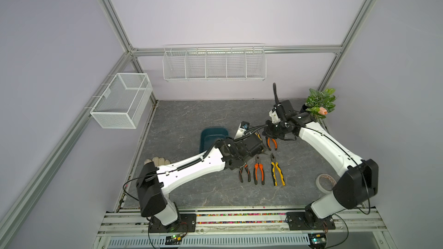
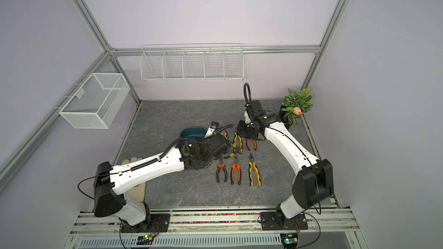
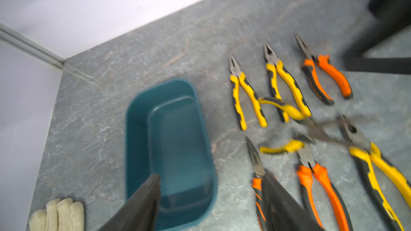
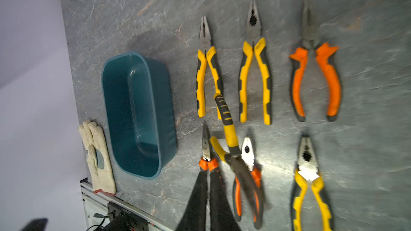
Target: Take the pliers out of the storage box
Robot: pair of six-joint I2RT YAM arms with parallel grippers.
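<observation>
The blue-green storage box (image 3: 167, 141) (image 4: 137, 115) stands empty on the grey table. Pliers lie right of it: yellow (image 4: 201, 77) and orange (image 4: 325, 77). Another yellow-handled pair appears over them, blurred in the left wrist view; I cannot tell what supports it. My left gripper is open above the box's right side, nothing between its fingers. My right gripper has its fingers close together at the bottom of its view; their exact state is unclear.
A glove (image 4: 96, 158) lies left of the box. A plant (image 1: 323, 106) stands back right, a tape roll (image 1: 326, 184) front right. Wire baskets (image 1: 120, 101) hang on the walls. The table's back left is clear.
</observation>
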